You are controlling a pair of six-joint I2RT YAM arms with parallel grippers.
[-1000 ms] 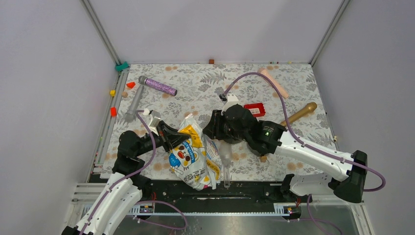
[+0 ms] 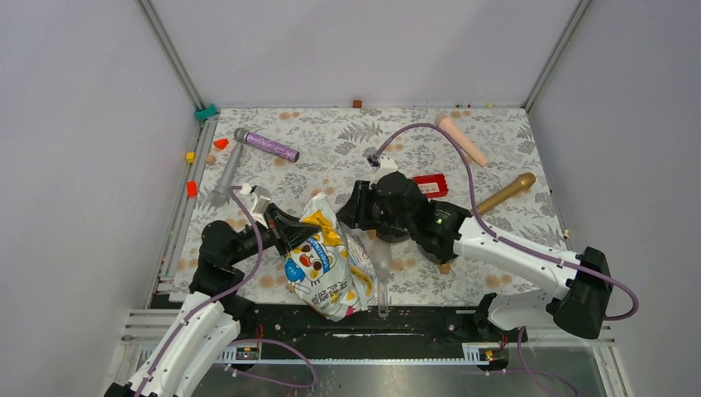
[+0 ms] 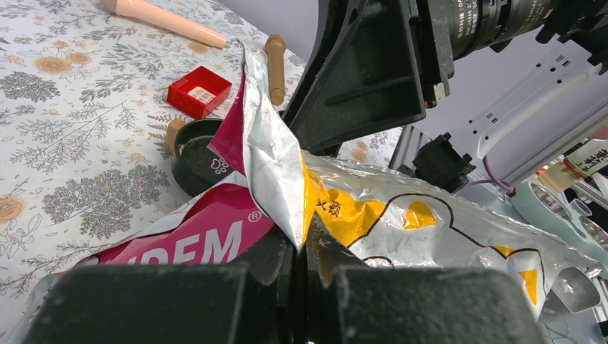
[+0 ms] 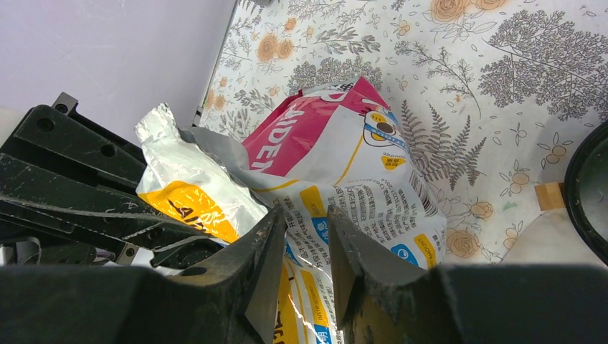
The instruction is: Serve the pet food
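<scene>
A crinkled pet food bag (image 2: 318,269) with magenta, white and yellow print stands at the front middle. My left gripper (image 2: 307,230) is shut on its top, which sticks up in a folded flap in the left wrist view. My right gripper is beside that top, part open over the bag, its fingers apart; whether they touch it I cannot tell. A dark bowl with a paw print (image 3: 199,172) sits right of the bag, partly hidden. A clear scoop (image 2: 382,281) lies right of the bag.
A red box (image 2: 430,185), a peach roller (image 2: 463,141) and a gold roller (image 2: 508,190) lie at the back right. A purple tube (image 2: 269,147) and grey tube (image 2: 227,174) lie at the back left. The back middle is clear.
My right arm has moved slightly left, toward the bag's top, its elbow shifting a little. The left arm and bag look unchanged.
</scene>
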